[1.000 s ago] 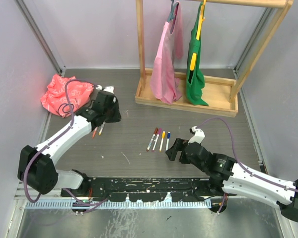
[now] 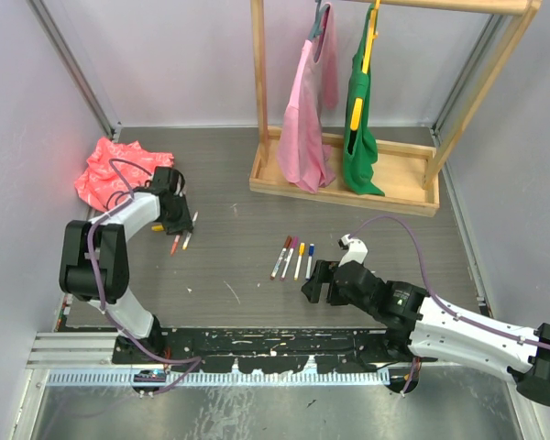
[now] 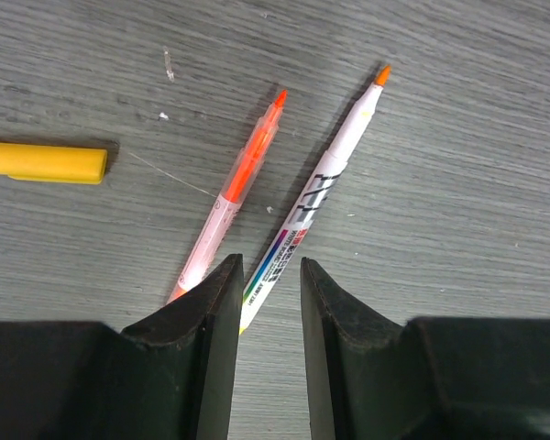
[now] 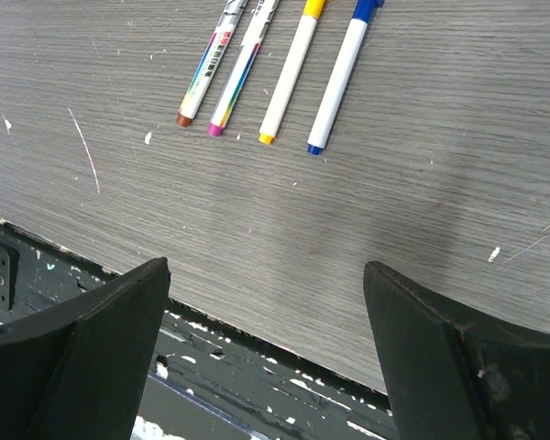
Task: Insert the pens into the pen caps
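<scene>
My left gripper hangs low over the left of the table, fingers apart and empty, just above an uncapped orange pen (image 3: 208,234) and a white pen with orange tip (image 3: 337,153). A yellow cap (image 3: 43,161) lies left of them. Four capped-looking pens lie in a row at mid table: brown (image 4: 203,73), magenta (image 4: 238,82), yellow (image 4: 287,84), blue (image 4: 338,84). My right gripper stands open and empty near them, close to the front edge.
A red plastic bag (image 2: 105,179) lies behind the left arm. A wooden rack (image 2: 406,188) with pink and green garments stands at the back. The middle of the table has free room.
My left gripper has moved leftward over the loose pens, with the arm drawing back to the left. The right arm has shifted only slightly.
</scene>
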